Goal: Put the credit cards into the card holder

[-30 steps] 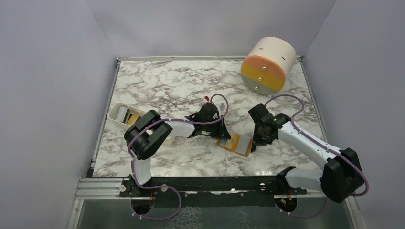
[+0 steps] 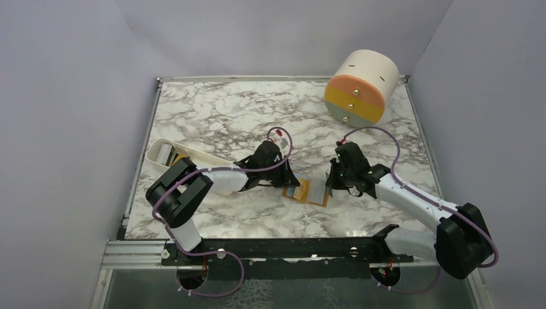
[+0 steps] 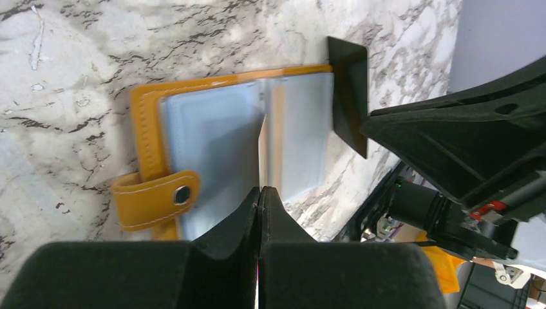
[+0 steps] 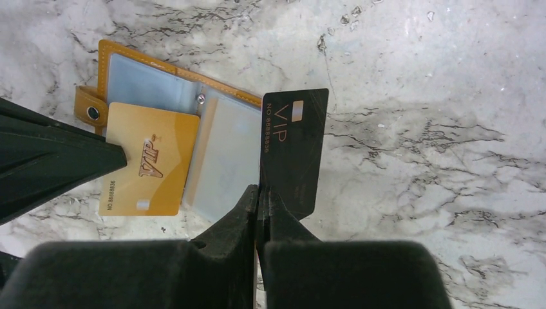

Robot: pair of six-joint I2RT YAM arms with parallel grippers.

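Note:
The tan card holder (image 4: 102, 67) lies open on the marble table, its clear pockets facing up and a snap strap (image 3: 151, 201) on one side. My left gripper is over the holder, shut on a gold VIP card, which shows nearly edge-on in the left wrist view. The card stands above the strap-side pocket; whether its lower edge is inside cannot be told. At the holder's other side, my right gripper is shut on a black VIP card (image 4: 293, 148). That card stands tilted along the holder's outer edge, beside the second clear pocket (image 3: 306, 122).
A long white tray (image 2: 196, 154) with more cards (image 2: 165, 154) in it stands at the left, partly under the left arm. At the back right is a white cylinder (image 2: 376, 67) with a striped face. Bare marble lies behind and in front of the holder.
The holder has shifted left and turned slightly. Both grippers have moved left over the last second, the black card showing more edge-on from above now.

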